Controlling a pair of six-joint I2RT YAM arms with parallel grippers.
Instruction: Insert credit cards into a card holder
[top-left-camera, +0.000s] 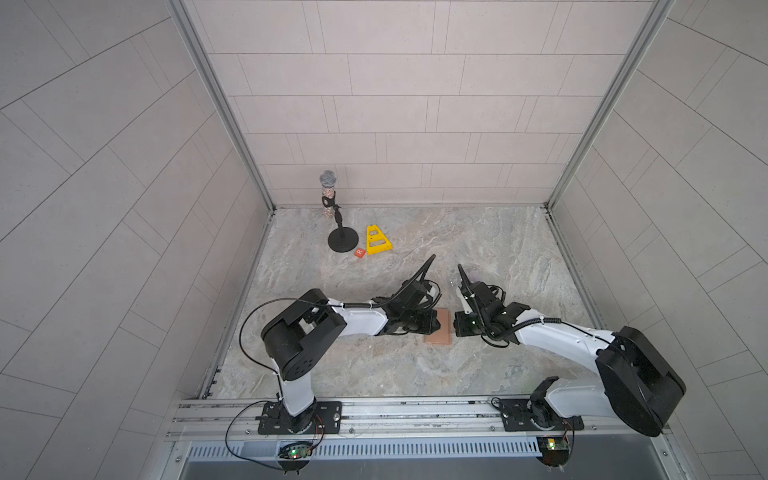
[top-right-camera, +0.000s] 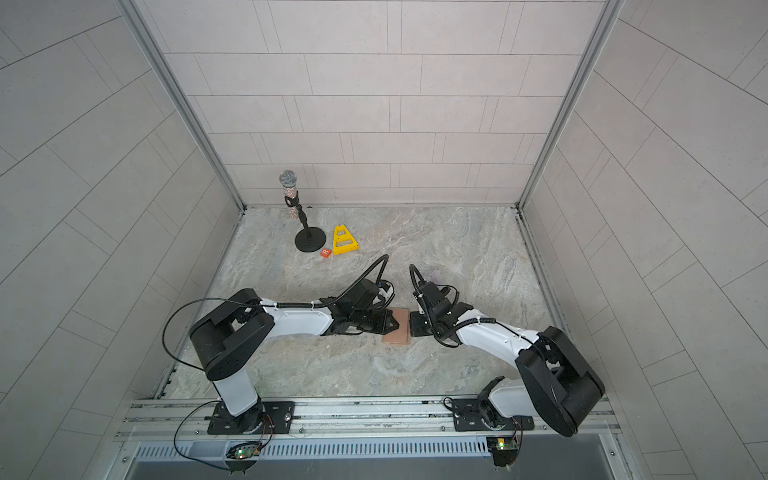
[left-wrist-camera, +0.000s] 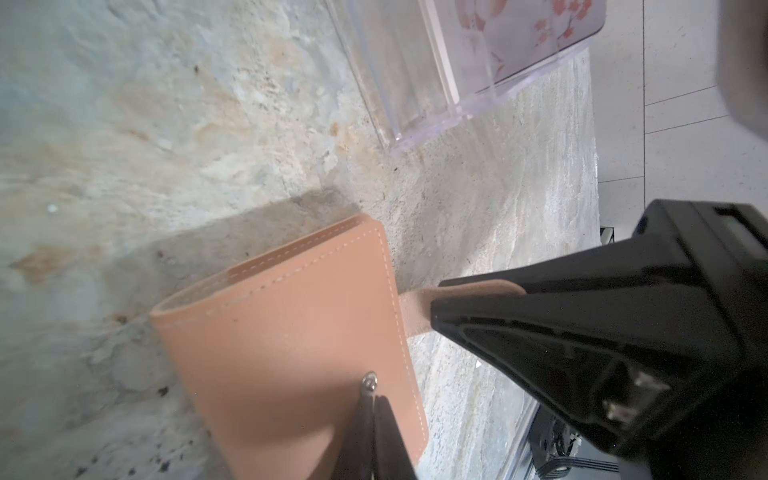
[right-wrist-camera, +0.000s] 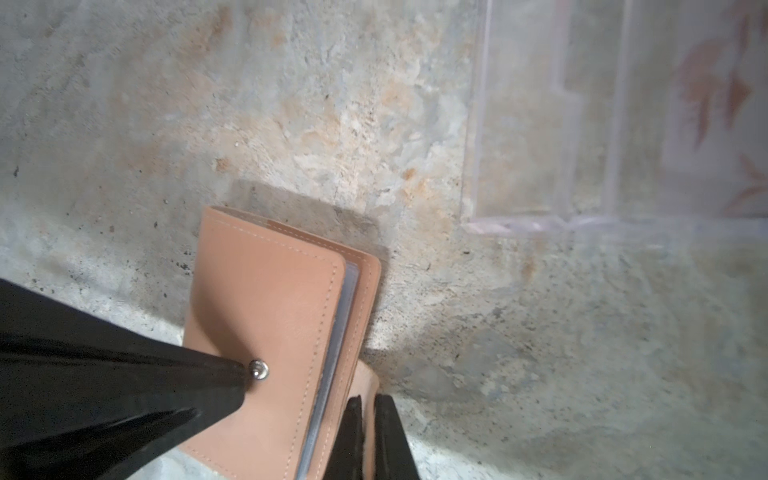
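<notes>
A tan leather card holder (top-left-camera: 437, 337) lies between the grippers, a grey sleeve edge showing on one side in the right wrist view. My left gripper is shut, its tips on the cover at the silver snap (right-wrist-camera: 258, 369). My right gripper is shut on the holder's thin strap (left-wrist-camera: 416, 312) at its side. A clear plastic case (left-wrist-camera: 416, 96) holding a card with pink floral print (right-wrist-camera: 708, 96) lies beside the holder.
A microphone on a black stand (top-left-camera: 342, 238), a yellow triangular piece (top-right-camera: 344, 241) and a small red block (top-right-camera: 325, 253) sit at the back left. The back right of the table is clear.
</notes>
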